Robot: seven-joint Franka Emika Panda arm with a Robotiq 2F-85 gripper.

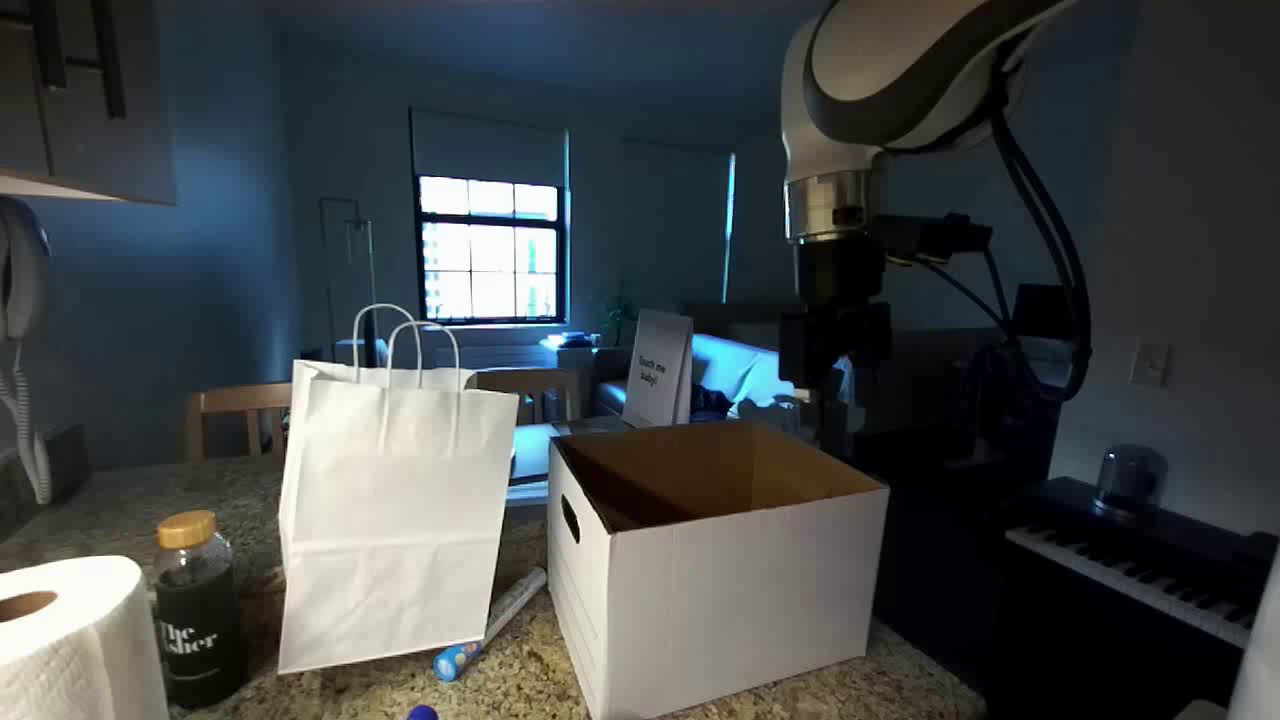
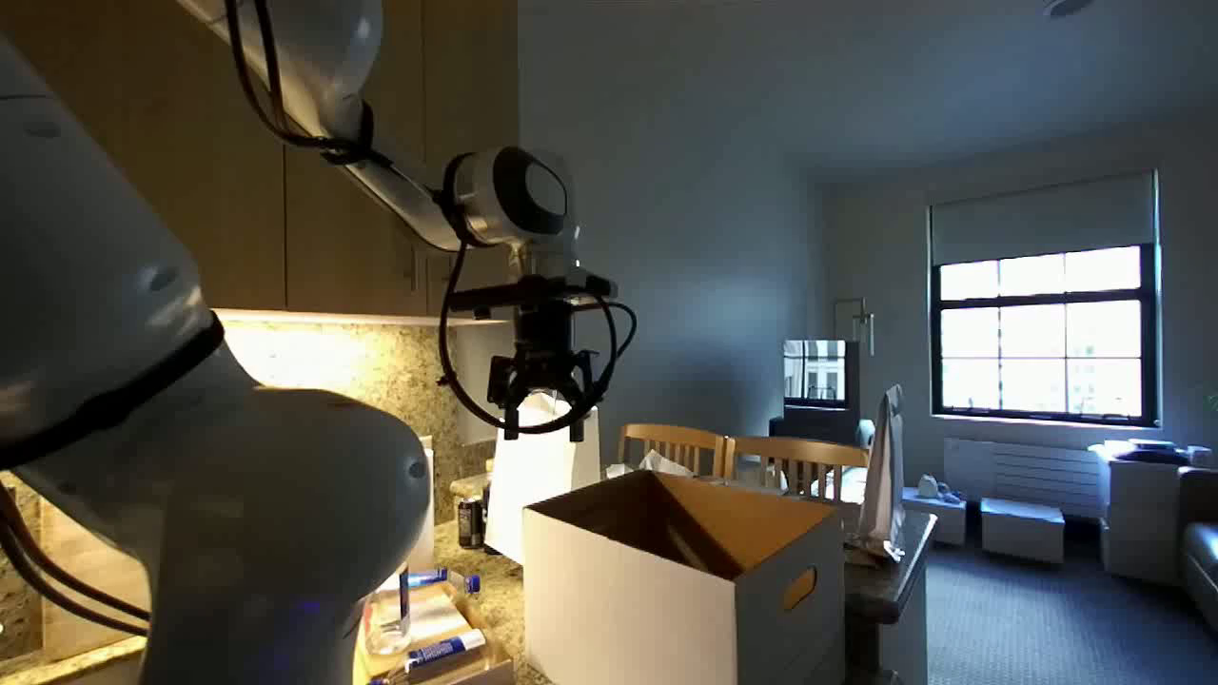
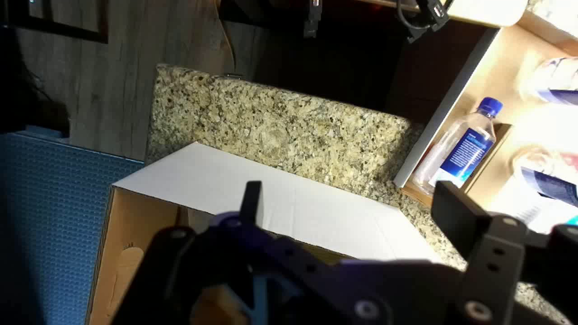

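My gripper [image 2: 543, 434] hangs above the counter with its two fingers spread wide and nothing between them. Beneath and beside it stands a large white cardboard box [image 1: 744, 612], open at the top, with brown inner walls and a hand hole in its end. In the wrist view the white side of the box [image 3: 303, 211] crosses below the fingers [image 3: 252, 201]; most of its inside is hidden behind the gripper. A white paper bag [image 1: 402, 528] with twisted handles stands upright beside the box. A white tube with a blue end [image 1: 456, 660] lies on the counter between them.
A dark bottle with a wooden lid [image 1: 198, 612] and a paper towel roll [image 1: 78, 648] stand at the left. Clear bottles, one with a blue cap [image 3: 463, 149], lie in a divided tray. Bare granite [image 3: 271, 135] shows between box and counter edge.
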